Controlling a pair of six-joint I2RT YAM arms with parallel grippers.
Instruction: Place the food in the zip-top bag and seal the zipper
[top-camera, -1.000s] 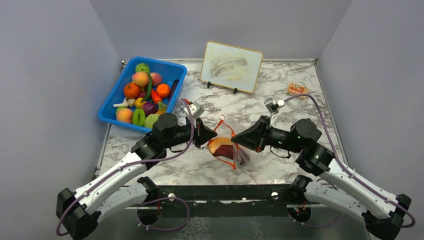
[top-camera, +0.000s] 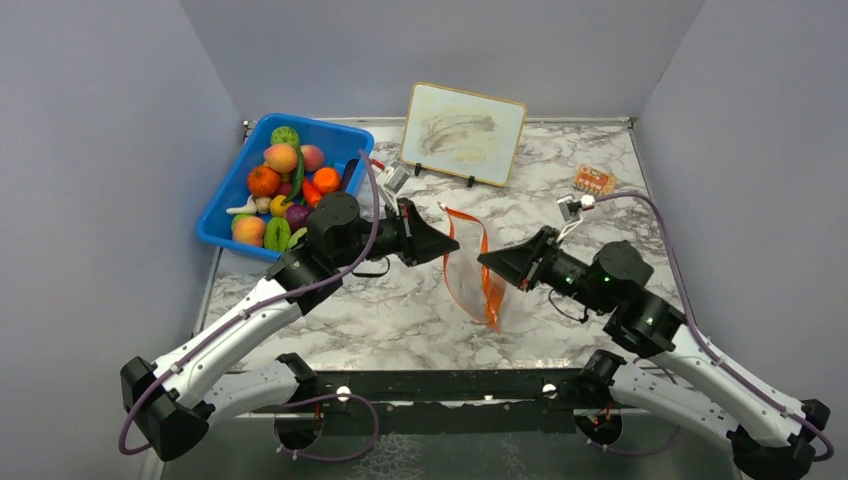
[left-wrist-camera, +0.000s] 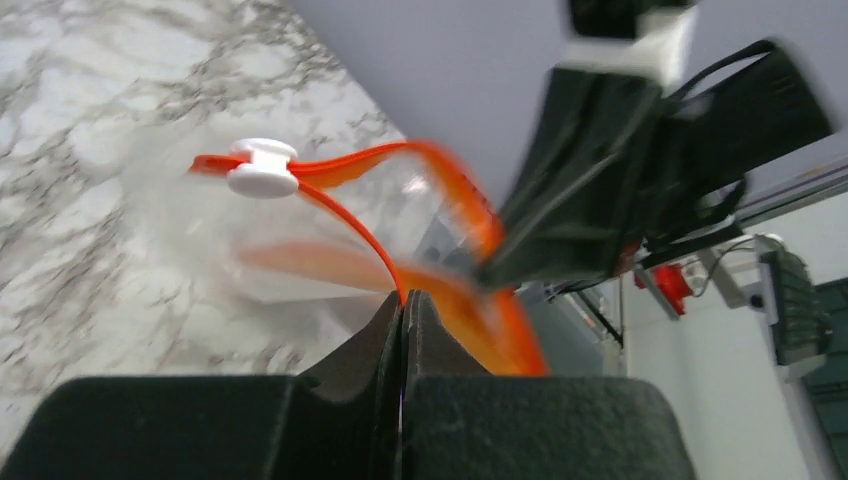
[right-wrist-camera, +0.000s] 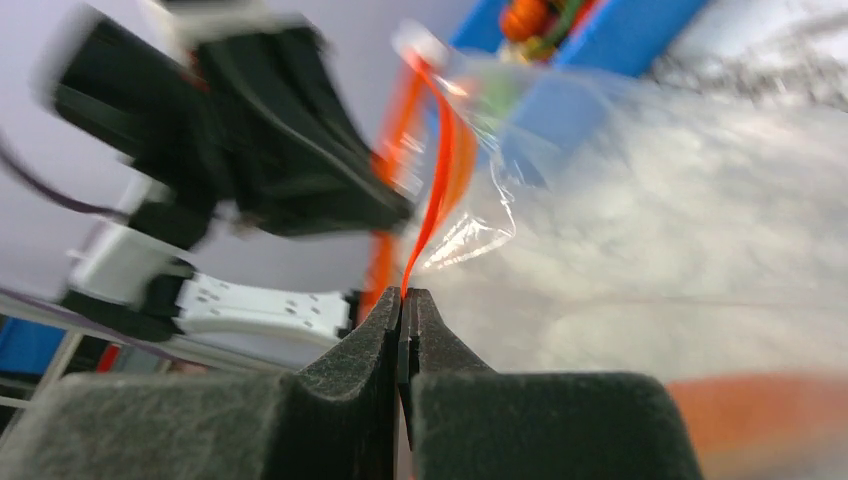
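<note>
The clear zip top bag (top-camera: 465, 272) with its orange rim hangs between my two grippers over the middle of the table. Its mouth is spread apart. My left gripper (top-camera: 455, 245) is shut on the rim's left side; in the left wrist view the orange strip (left-wrist-camera: 350, 222) runs into its fingertips, with a white slider (left-wrist-camera: 263, 168) farther along. On the opposite side my right gripper (top-camera: 483, 259) is shut on the rim, whose orange strip (right-wrist-camera: 436, 195) enters its fingertips in the right wrist view. No food is clearly visible inside the bag; blurred orange patches cannot be told apart from rim.
A blue bin (top-camera: 215, 205) full of fruit and vegetables stands at the back left, partly behind my left arm. A framed board (top-camera: 463, 135) leans at the back, and a small orange pack (top-camera: 595, 180) lies at right. Bare marble lies in front of the bag.
Both grippers and the bag have moved right since about a second ago. Food showed in the bag about a second ago; none shows clearly now.
</note>
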